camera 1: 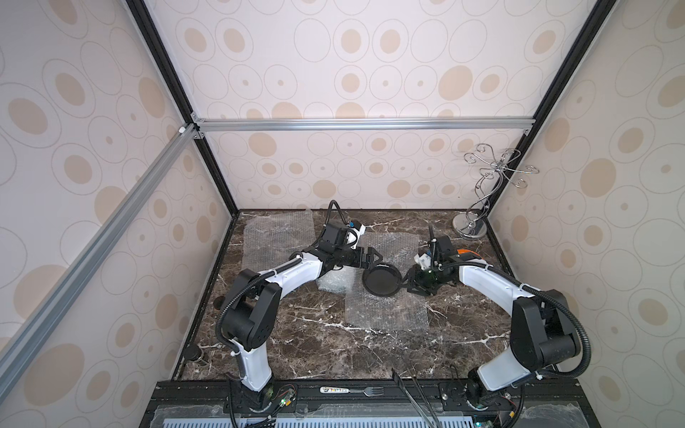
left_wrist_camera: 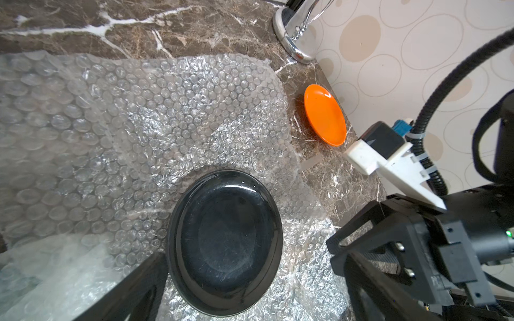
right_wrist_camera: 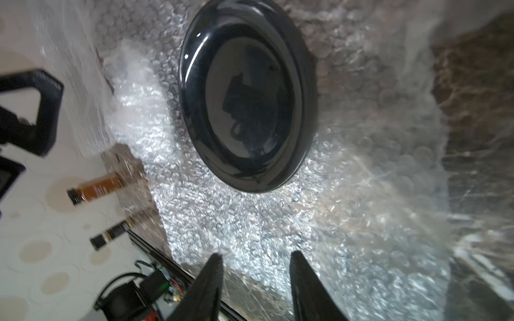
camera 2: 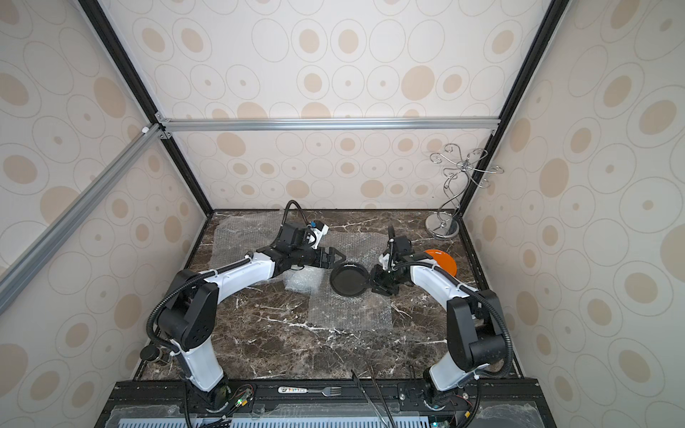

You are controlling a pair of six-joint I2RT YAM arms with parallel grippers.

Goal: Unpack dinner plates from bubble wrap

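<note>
A black plate (camera 1: 382,280) lies face up on a spread sheet of bubble wrap (camera 1: 371,319), bare on top. My left gripper (camera 1: 371,257) hovers over the plate's upper left side; its fingers (left_wrist_camera: 136,291) stand wide apart with nothing between them. On the plate's right side is my right gripper (camera 1: 414,279). In the right wrist view its fingers (right_wrist_camera: 206,291) are partly apart, with only bubble wrap seen beyond the gap. The plate (right_wrist_camera: 249,96) is ahead of those fingertips, apart from them in that view. Behind the right arm, an orange plate (camera 2: 441,262) rests on the marble table.
Another bubble wrap sheet (camera 1: 278,239) is spread at the back left. A metal stand (camera 2: 442,225) occupies the back right corner. Two small bottles (right_wrist_camera: 96,188) show in the right wrist view. At the table's front (camera 1: 321,353) edge lie a fork and tongs.
</note>
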